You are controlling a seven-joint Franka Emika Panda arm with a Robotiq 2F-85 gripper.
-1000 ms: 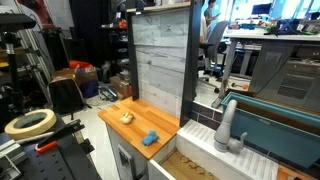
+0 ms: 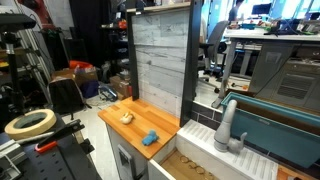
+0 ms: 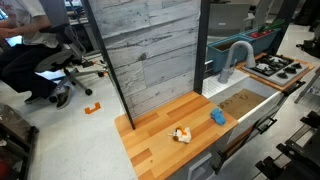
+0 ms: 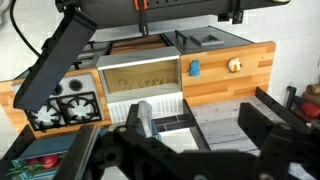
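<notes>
My gripper shows as two dark fingers at the lower edge of the wrist view, standing wide apart with nothing seen between them. Beyond them lies the wooden counter, carrying a small blue object and a small whitish object. From the side, the blue object sits near the counter's drawer edge, and the pale object is farther left. An open drawer with a brown bottom looks nearly empty. The gripper is apart from all of these.
A grey-white faucet rises behind the drawer. Beside it are a blue basin and a stove top with burners. A tall white plank panel stands behind the counter. Bare counter surrounds the small objects.
</notes>
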